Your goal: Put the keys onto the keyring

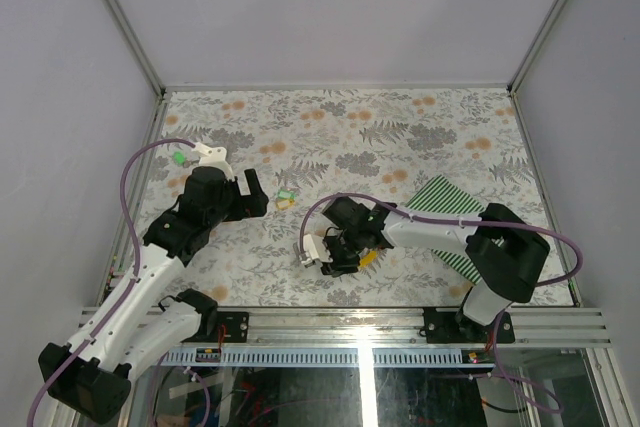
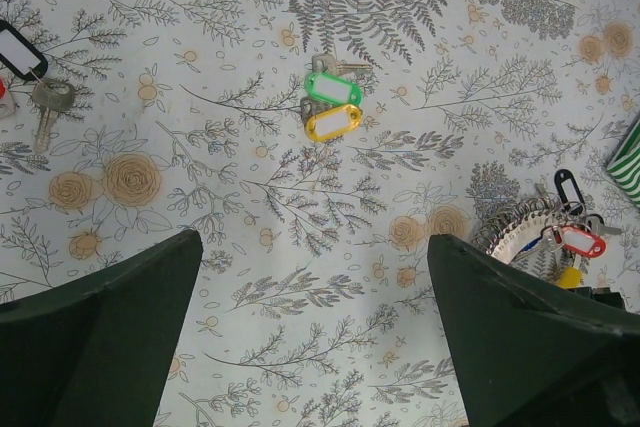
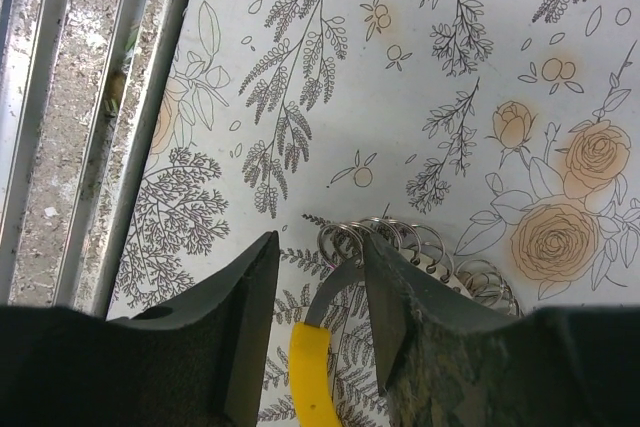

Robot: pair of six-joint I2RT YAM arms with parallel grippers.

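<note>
In the left wrist view, a green-tagged key (image 2: 334,87) and a yellow-tagged key (image 2: 333,123) lie together on the patterned cloth. My left gripper is held over the cloth, open and empty. The keyring piece (image 2: 515,232), a strip with several silver rings, lies toward the right, with a black tag (image 2: 567,190) and a red tag (image 2: 582,241) by it. My right gripper has its fingers apart; a silver ring (image 3: 342,247) shows in the gap between them. Whether the fingers touch the ring, I cannot tell.
A yellow-handled thing (image 3: 312,377) with a grey curved end reaches toward the rings. A black-tagged key (image 2: 20,52) lies far left. Green-striped cloth (image 1: 455,209) covers part of the right side. The back of the table is clear.
</note>
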